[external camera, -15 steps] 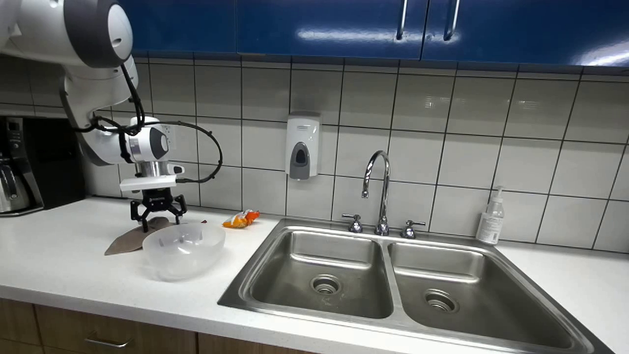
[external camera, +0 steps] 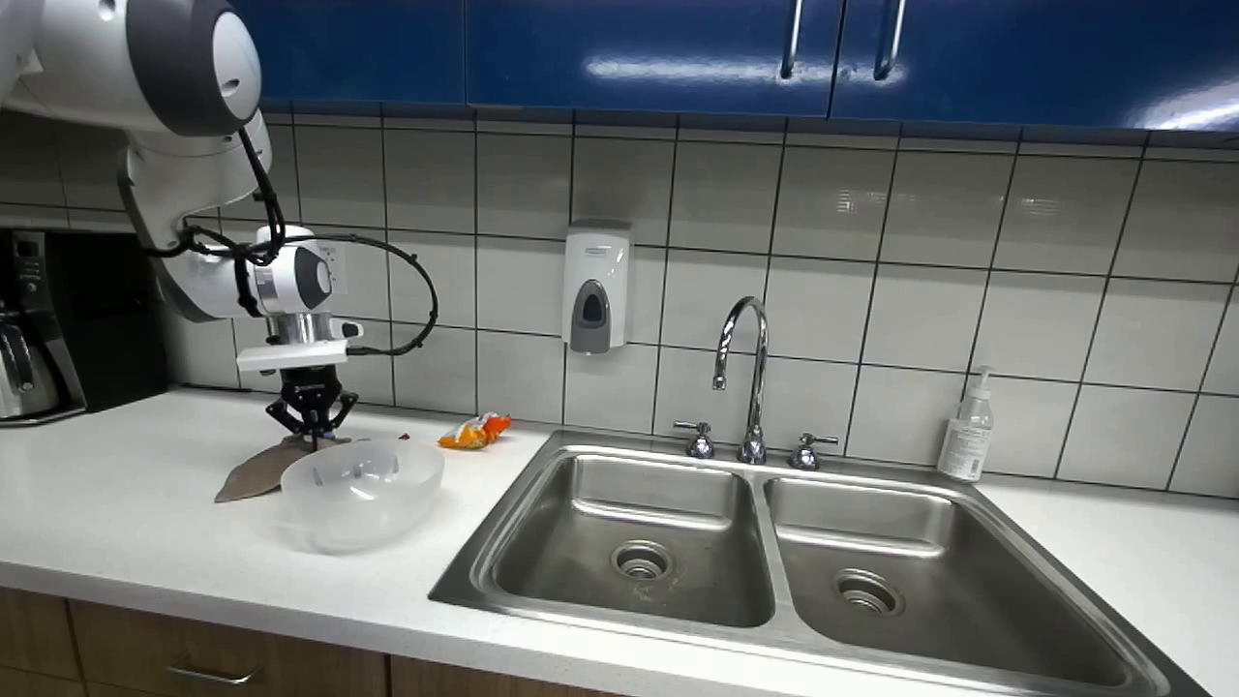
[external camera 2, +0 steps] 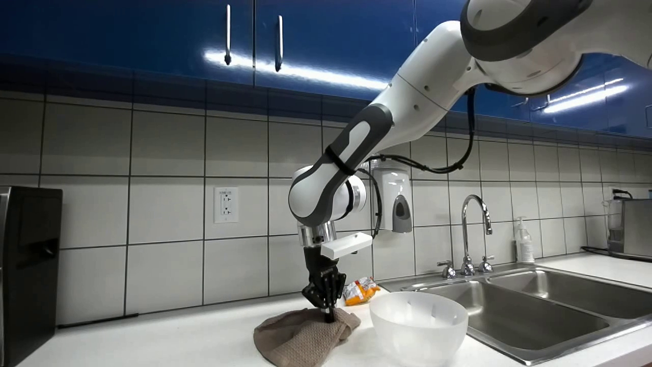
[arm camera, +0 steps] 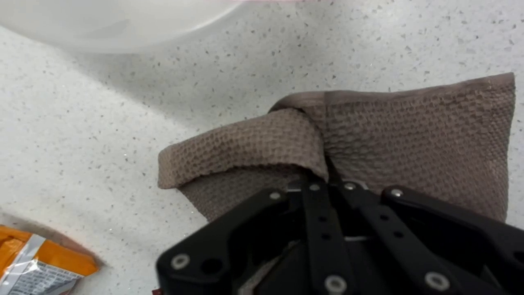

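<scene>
A brown textured cloth (arm camera: 417, 142) lies crumpled on the white counter, with one fold bunched up in the wrist view. My gripper points down at the middle of it, shut on that fold, its fingertips mostly hidden by the fabric. In exterior view 2 the cloth (external camera 2: 299, 339) spreads out to the left of the gripper (external camera 2: 328, 315) and rests on the counter. From exterior view 1, part of the cloth (external camera: 261, 470) is hidden behind the bowl.
A translucent white bowl (external camera 2: 422, 330) stands close beside the cloth, on the sink side. An orange snack packet (external camera: 473, 431) lies near the wall. Farther right is the double sink (external camera: 767, 546); a black coffee maker (external camera: 87, 325) occupies the left end. The front-left counter is clear.
My gripper's fingers were apart about a second ago and are now closed together, pinching the cloth. The bowl and packet have stayed put.
</scene>
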